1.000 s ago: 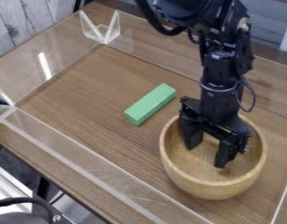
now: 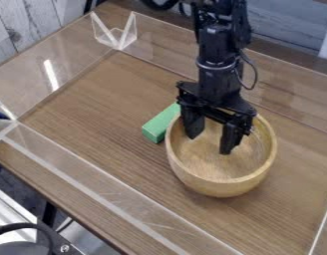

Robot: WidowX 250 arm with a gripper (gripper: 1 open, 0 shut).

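Observation:
My black gripper [image 2: 210, 126] reaches down from the top into a large tan bowl [image 2: 219, 174] right of the table's middle. Its fingers stand apart over the bowl's back part, open, with nothing visible between them. A green block [image 2: 159, 126] lies just left of the bowl, partly behind its rim.
The wooden table [image 2: 87, 129] has clear room to the left and front right. A clear plastic corner piece is at the back left. A black cable [image 2: 27, 239] shows at the lower left corner.
The bowl and gripper have moved left and back, bringing the bowl close to the green block.

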